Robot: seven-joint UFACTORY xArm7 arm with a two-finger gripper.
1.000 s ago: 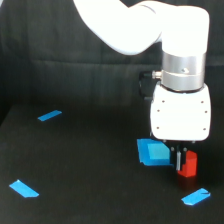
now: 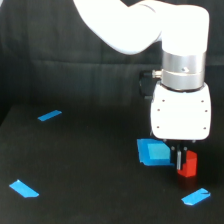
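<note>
A small red block point(image 2: 189, 168) is at the right of the camera view, low down by the dark gripper point(image 2: 181, 157) under the white arm. The dark fingers overlap the block's left side in this view. Whether they grip it, or stand in front of it, is too small to make out. To the left of the fingers lies a blue square piece point(image 2: 152, 153), its right part hidden behind the gripper.
Blue tape strips mark the dark table at the back left point(image 2: 50, 116), the front left point(image 2: 24, 189) and the front right point(image 2: 196, 197). The table's middle and left are bare. A dark curtain point(image 2: 60, 60) hangs behind.
</note>
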